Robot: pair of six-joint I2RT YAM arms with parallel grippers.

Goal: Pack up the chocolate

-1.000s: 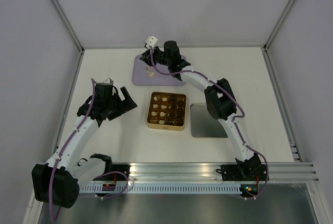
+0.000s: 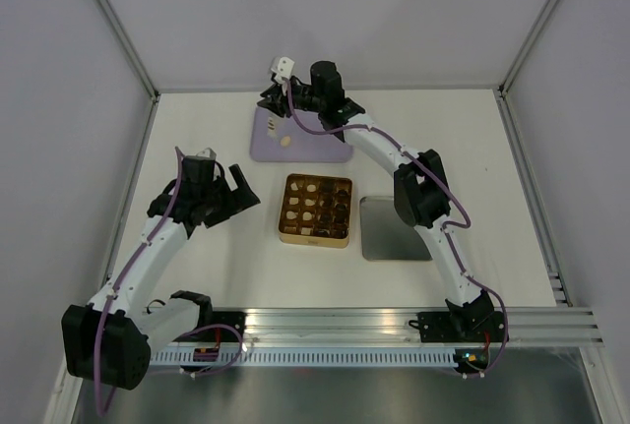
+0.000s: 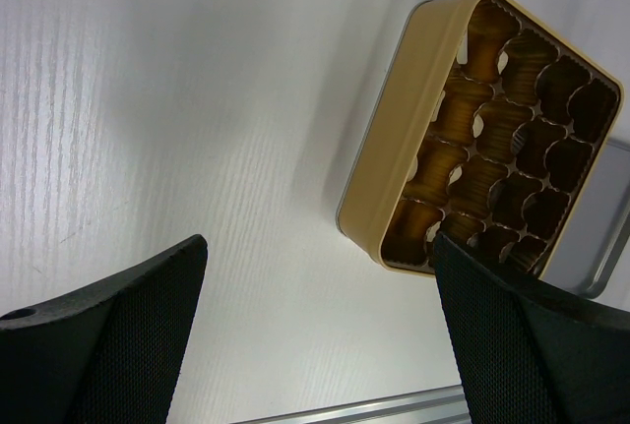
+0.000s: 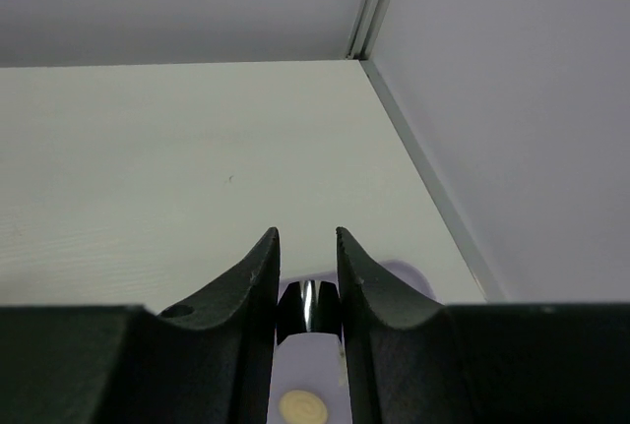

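My right gripper is up over the purple tray (image 2: 310, 149) at the back, shut on a small dark, glossy piece, likely a chocolate. Light pieces (image 2: 284, 142) lie on the tray below it, one a round yellowish piece (image 4: 303, 407). The tan box (image 2: 315, 239) with a grid of round compartments stands mid-table; several compartments show pale bottoms, others look dark, and I cannot tell which hold chocolates. My left gripper (image 2: 240, 188) hangs open left of the box, nothing between its fingers.
A grey metal tray (image 2: 396, 229) lies right of the box. Walls and rails enclose the table. The left front and right back of the table are clear.
My right gripper has risen and shifted slightly left and toward the back over the purple tray, uncovering more of it. The left arm is practically still.
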